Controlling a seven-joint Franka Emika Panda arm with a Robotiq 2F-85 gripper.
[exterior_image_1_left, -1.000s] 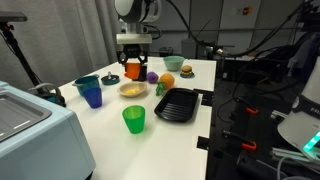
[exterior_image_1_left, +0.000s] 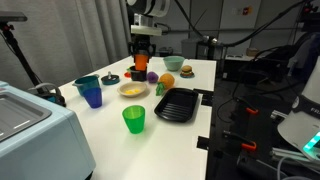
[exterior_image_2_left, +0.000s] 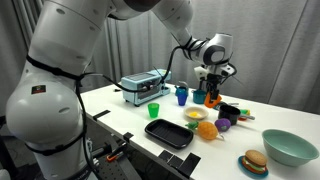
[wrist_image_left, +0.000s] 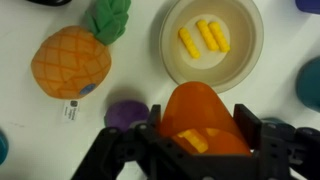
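My gripper (exterior_image_1_left: 141, 52) is shut on an orange cup-like object (exterior_image_1_left: 141, 63), held above the far part of the white table. In exterior view 2 the orange object (exterior_image_2_left: 212, 100) hangs below the gripper, close to a dark pot. Seen from the wrist, the orange object (wrist_image_left: 205, 108) fills the space between the fingers, and a small yellow piece (wrist_image_left: 193, 140) shows at it. A pale yellow bowl (wrist_image_left: 185, 65) with several yellow sticks lies beyond it; the same bowl (exterior_image_1_left: 131, 89) rests on the table in exterior view 1.
Near the bowl lie a toy pineapple (wrist_image_left: 70, 62) and a purple round thing (wrist_image_left: 126, 115). The dark pot (exterior_image_2_left: 229, 113), a blue cup (exterior_image_1_left: 93, 97), a green cup (exterior_image_1_left: 134, 119), a black tray (exterior_image_1_left: 178, 105) and a burger (exterior_image_2_left: 253, 162) stand around.
In exterior view 1, my gripper has moved right and slightly up with the orange object, away from above the yellow bowl. The things on the table look unmoved.
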